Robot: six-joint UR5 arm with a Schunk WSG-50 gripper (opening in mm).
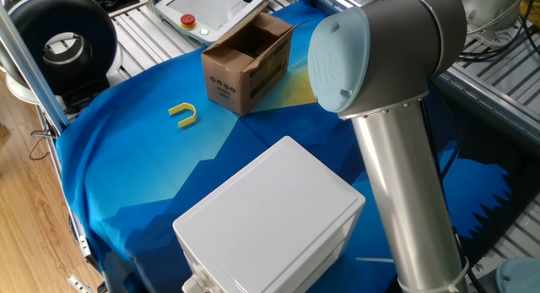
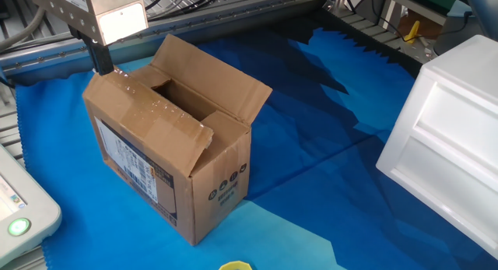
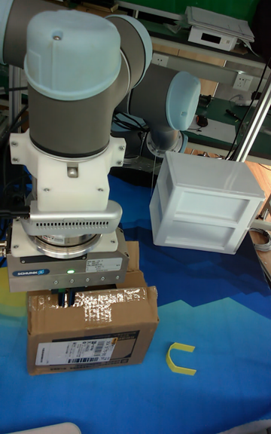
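Observation:
The brown cardboard box (image 2: 167, 138) stands upright on the blue cloth, its top flaps raised and a dark opening between them. My gripper (image 2: 103, 66) reaches down from the upper left, its dark fingertips at the corner of the taped flap. In the third exterior view the gripper (image 3: 62, 297) is above the left part of the box (image 3: 92, 334). Whether its fingers are apart or closed on the flap edge cannot be made out. A yellow U-shaped piece (image 1: 183, 116) lies on the cloth beside the box, apart from it.
A white drawer unit (image 1: 270, 213) stands on the cloth, well apart from the box. Close to the box sits a control pendant (image 1: 215, 10) with a red stop button. Open blue cloth (image 1: 126, 158) surrounds the yellow piece.

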